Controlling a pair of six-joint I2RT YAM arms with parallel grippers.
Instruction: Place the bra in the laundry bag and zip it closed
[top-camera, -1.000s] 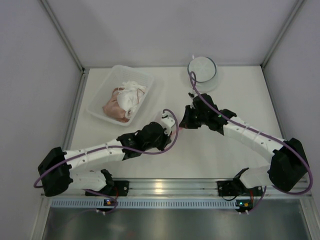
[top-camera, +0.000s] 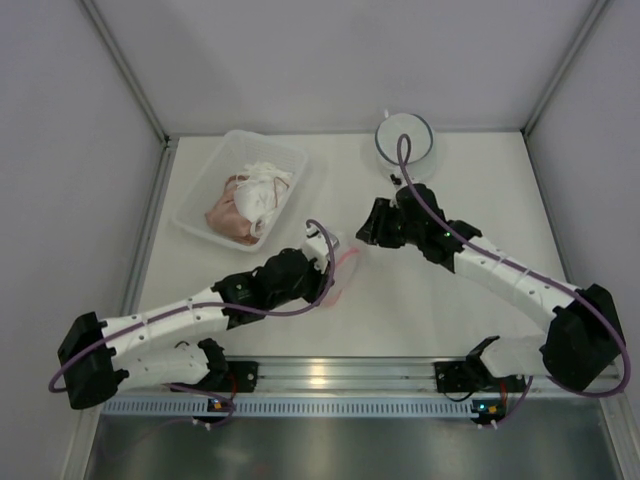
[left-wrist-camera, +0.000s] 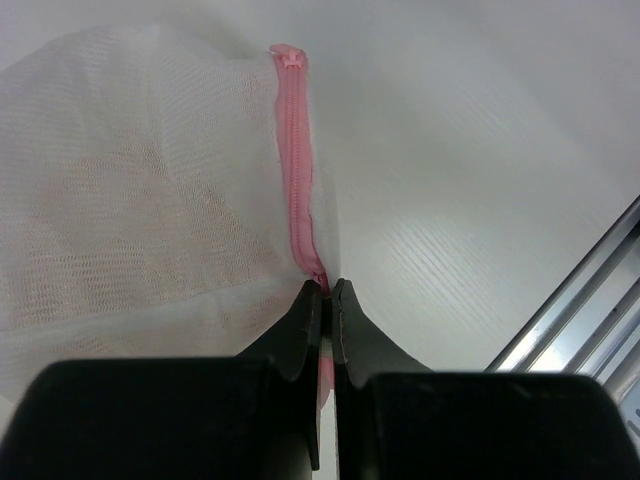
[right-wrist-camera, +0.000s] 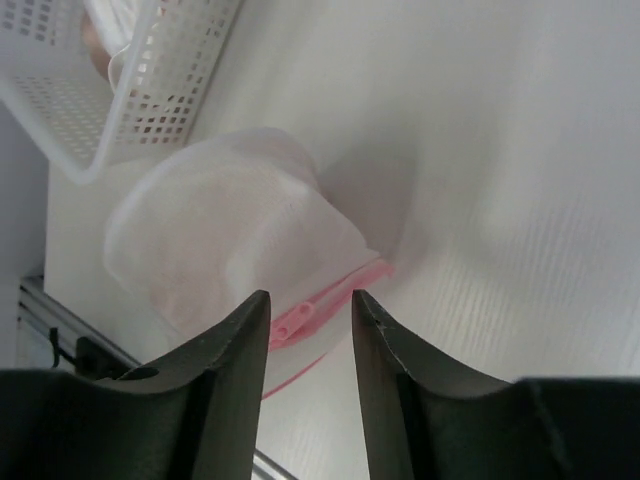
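My left gripper is shut on the zip edge of the white mesh laundry bag (left-wrist-camera: 130, 170). Beyond its fingertips the pink zip (left-wrist-camera: 296, 150) runs on to the bag's corner. A beige tone shows through the mesh; I cannot tell whether that is the bra. In the right wrist view the bag (right-wrist-camera: 240, 225) hangs tilted, with a pink zip pull (right-wrist-camera: 292, 322) on its edge. My right gripper stands open in front of it, its fingers apart and nothing visibly held. From above, the left arm hides most of the bag, leaving a pink strip (top-camera: 347, 258) showing.
A white perforated basket (top-camera: 190, 222) with beige and white cloth stands at the back left. Behind the right arm is a round white container (top-camera: 405, 165) with a dark rim. The table's right side is clear.
My left gripper has moved left and slightly toward the front with the bag. The right gripper, close to the pink edge a second ago, is now apart from it, with its fingers spread.
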